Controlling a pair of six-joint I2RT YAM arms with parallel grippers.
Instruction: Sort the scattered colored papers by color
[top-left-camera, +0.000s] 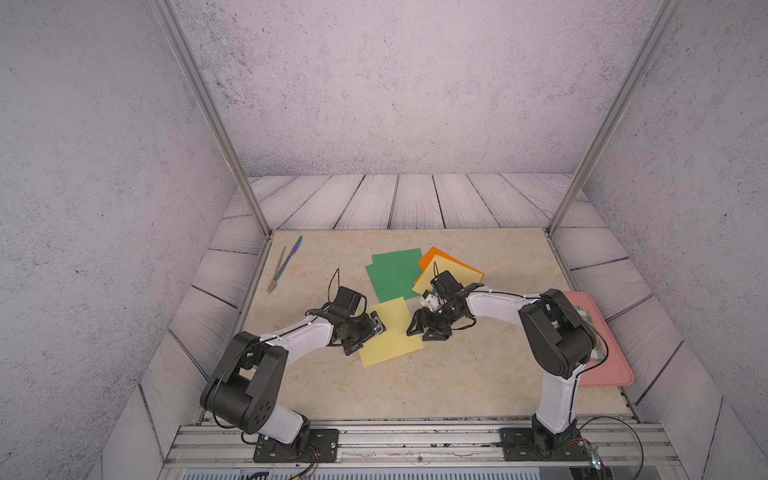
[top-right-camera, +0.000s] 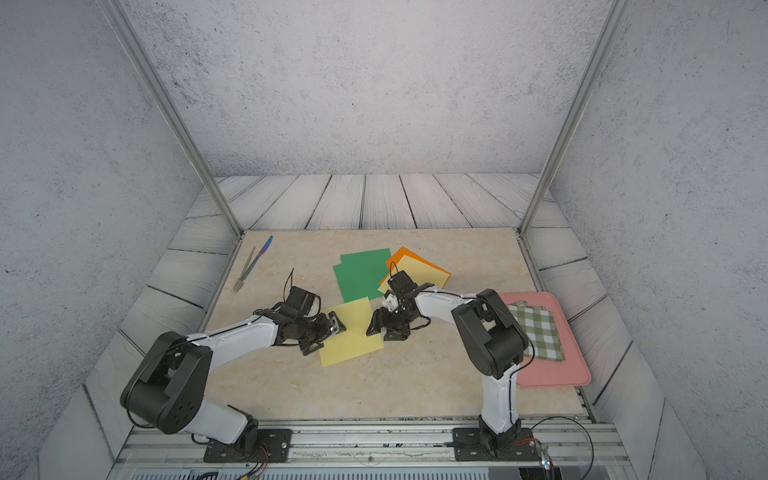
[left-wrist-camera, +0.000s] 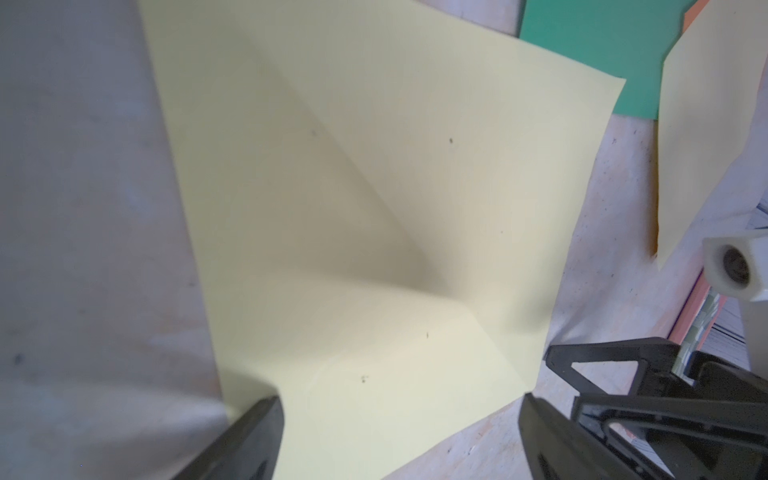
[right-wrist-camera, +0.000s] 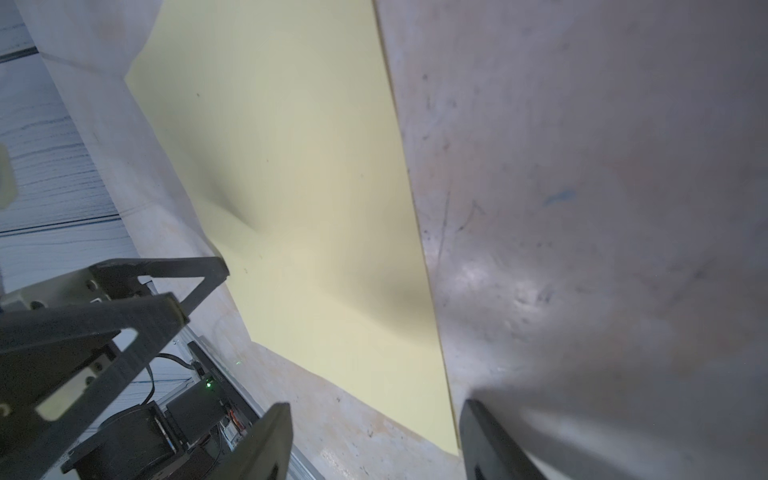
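A loose yellow sheet lies creased on the table between my grippers. My left gripper is open over its left part, one finger at its edge. At its right edge is my right gripper, open, one finger by the paper's border. Behind them, overlapping green sheets lie next to a stack of a yellow sheet on an orange one.
A pink tray with a checked cloth sits at the right. Thin utensils lie at the back left. The front middle of the table is clear.
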